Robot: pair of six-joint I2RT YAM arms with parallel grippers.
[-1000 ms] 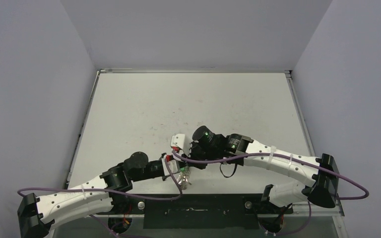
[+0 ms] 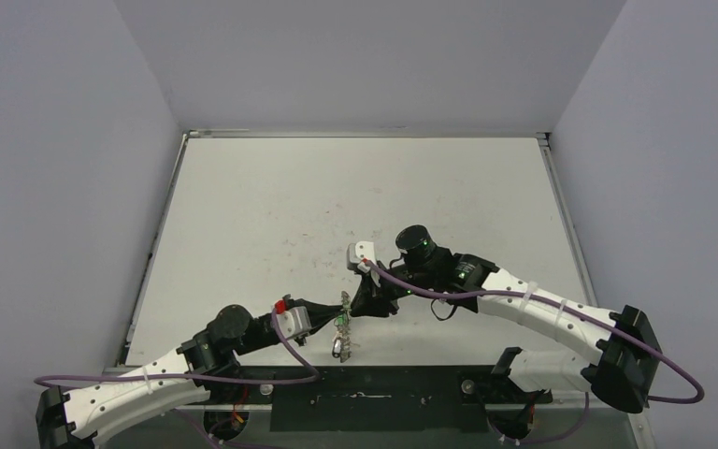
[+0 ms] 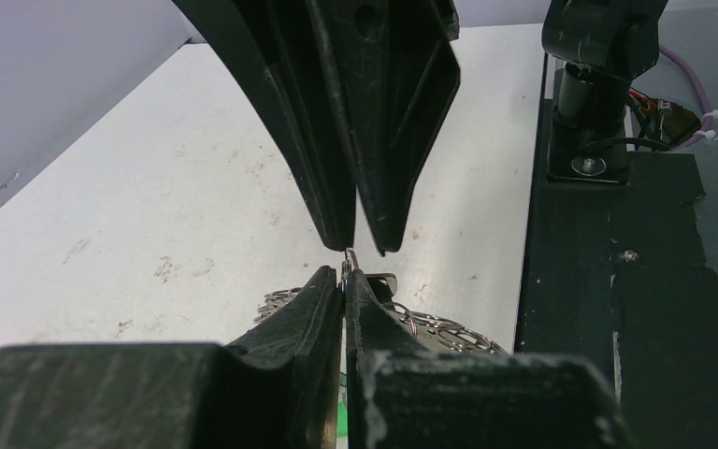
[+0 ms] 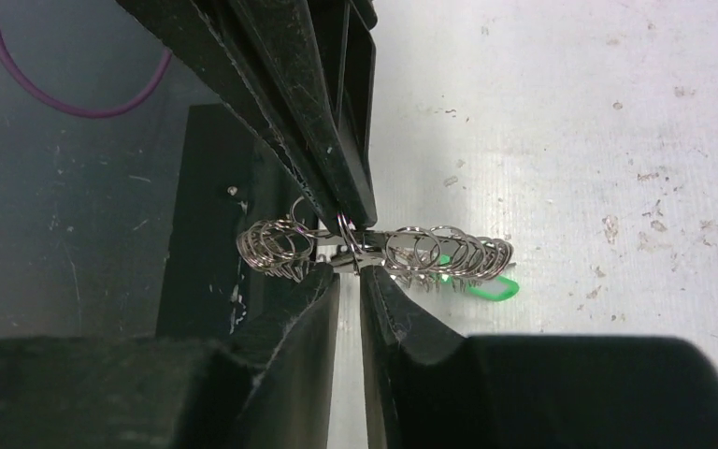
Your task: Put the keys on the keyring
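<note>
My left gripper (image 2: 340,309) is shut at the bundle of wire rings (image 4: 449,251), its tips at a thin upright metal piece (image 3: 349,262); whether key or ring, I cannot tell. My right gripper (image 2: 355,305) faces it, its tips narrowly apart either side of that piece in the right wrist view. The bundle, with a green item (image 4: 494,289), hangs between the grippers near the table's front edge. The keys are too small to tell apart.
The white table (image 2: 355,187) is clear behind and to both sides. A dark metal strip (image 2: 355,412) runs along the front edge, close below the grippers.
The grippers have drawn back from their overlapping pose of a second ago; my right gripper now meets the left one at the bundle.
</note>
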